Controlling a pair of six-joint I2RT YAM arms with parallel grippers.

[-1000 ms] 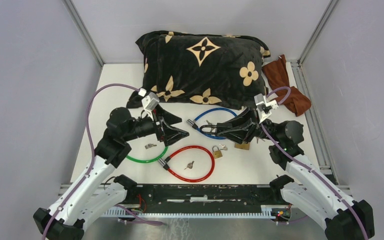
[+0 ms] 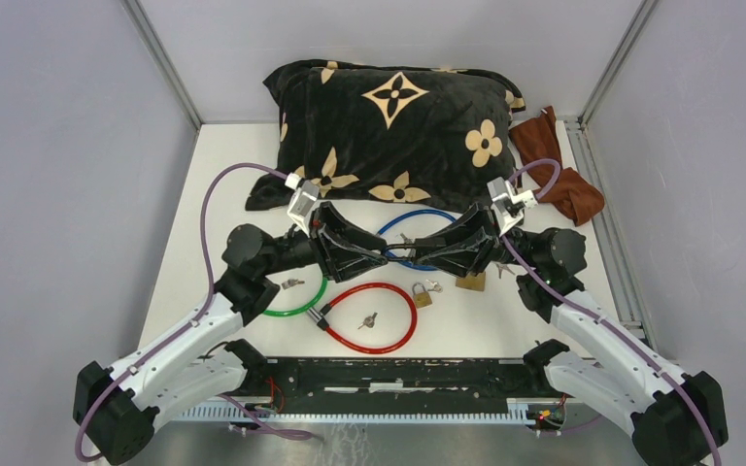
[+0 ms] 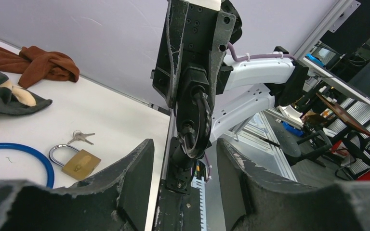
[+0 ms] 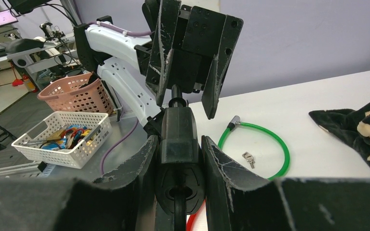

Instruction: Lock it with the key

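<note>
My right gripper [image 2: 418,254] is shut on a black lock [image 4: 178,132] with a loop-shaped shackle. The shackle [image 3: 203,125] points toward my left gripper [image 2: 386,254]. That one is part open, its fingers [image 3: 137,168] on either side of the loop's end in view; contact cannot be told. No key shows in either gripper. On the table a brass padlock [image 3: 81,163] lies with its shackle up beside a pair of silver keys [image 3: 81,137]. A smaller brass padlock [image 2: 423,298] and keys [image 2: 434,286] rest near the red cable lock [image 2: 410,320].
A blue cable lock [image 2: 427,213] lies under the grippers and a green one [image 4: 282,144] to the left, with keys [image 4: 249,159] by it. Other keys [image 2: 369,320] lie inside the red loop. A dark pillow [image 2: 398,136] and brown cloth [image 2: 568,189] fill the back.
The left gripper has come in from the left, up to the black lock's loop, and its fingers have narrowed. The right gripper has shifted slightly left with the lock.
</note>
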